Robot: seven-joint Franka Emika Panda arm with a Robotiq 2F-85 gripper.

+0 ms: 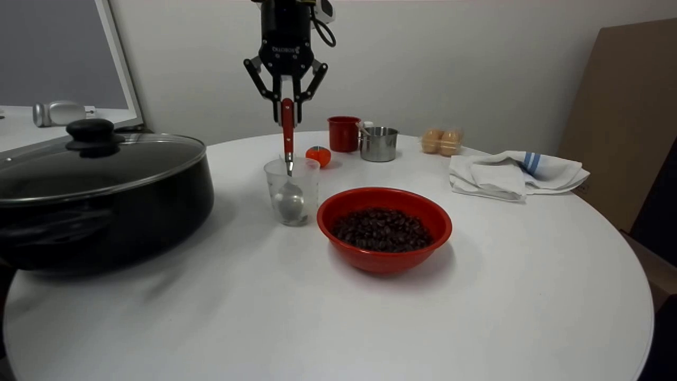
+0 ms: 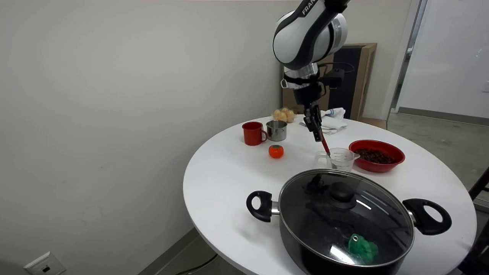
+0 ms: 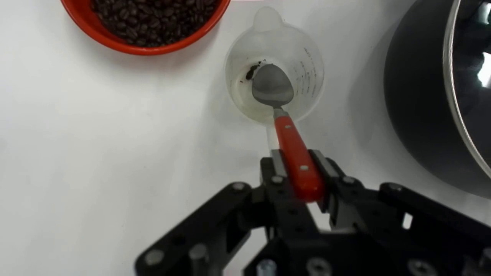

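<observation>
My gripper is shut on the red handle of a spoon, above a clear measuring cup. The spoon's metal bowl hangs down inside the cup, its handle leaning slightly. From the wrist view, the handle of the spoon lies between both fingers, and a few dark bits show in the measuring cup beside the spoon's bowl. Close by the cup stands a red bowl filled with dark beans. Whether the spoon's tip touches the cup's bottom is unclear.
A big black lidded pot flanks the cup. Behind are a persimmon-like orange fruit, a red mug, a steel cup, eggs and a folded towel. The table's front is bare.
</observation>
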